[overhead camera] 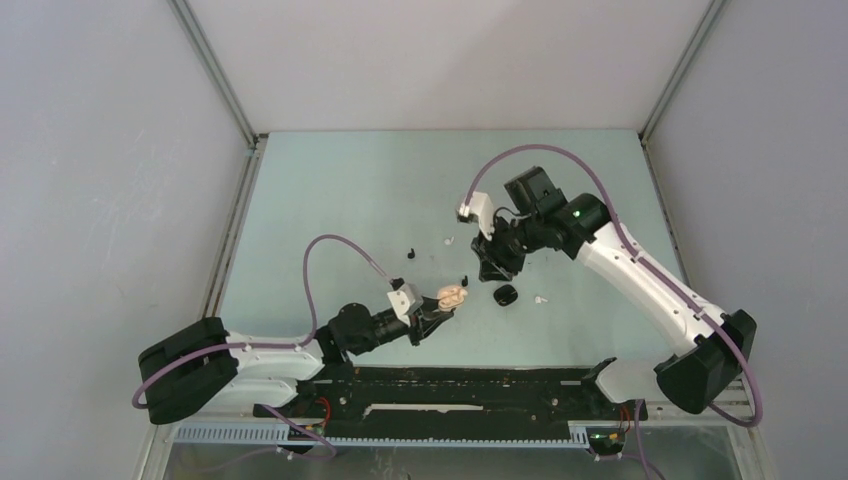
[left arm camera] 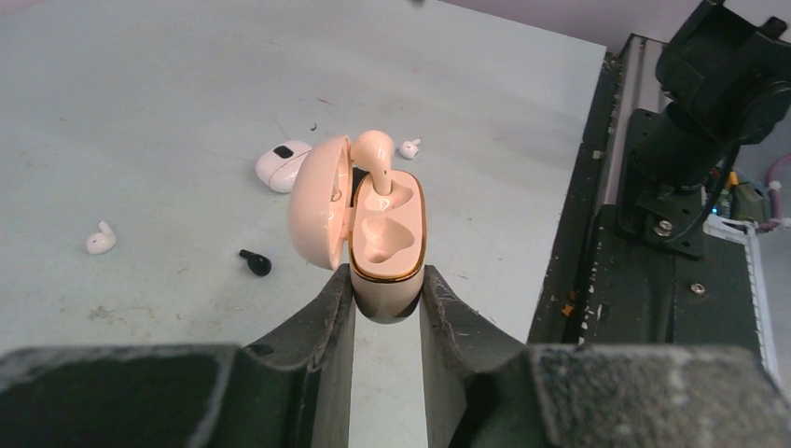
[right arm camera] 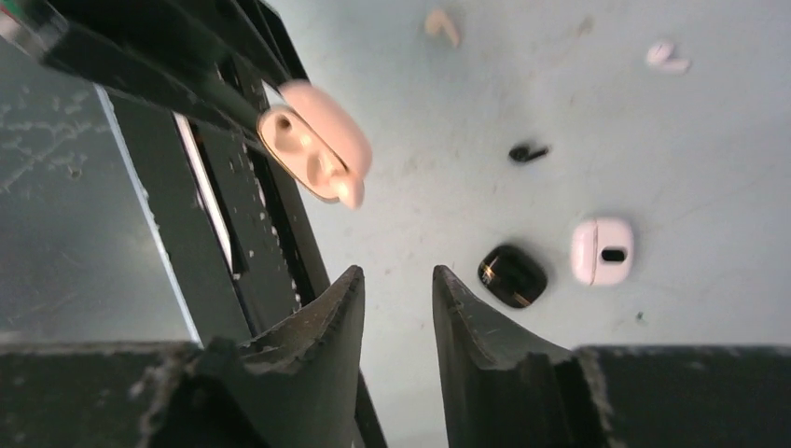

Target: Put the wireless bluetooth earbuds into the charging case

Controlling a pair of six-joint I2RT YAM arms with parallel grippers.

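My left gripper is shut on the base of the peach charging case [left arm camera: 390, 233], held above the table with its lid open. One peach earbud [left arm camera: 374, 151] stands stem-down at the far well, its round head sticking up above the rim; how deep the stem sits cannot be told. The nearer well is empty. In the right wrist view another peach earbud [right arm camera: 442, 26] lies on the table at the top edge. My right gripper is part open, nothing between its fingertips, and apart from the case.
On the table lie a black case [right arm camera: 513, 275], a white case [right arm camera: 602, 252], black earbuds [overhead camera: 411, 254] and white earbuds [left arm camera: 102, 239]. A dark rail [overhead camera: 460, 395] borders the front edge. The back of the table is clear.
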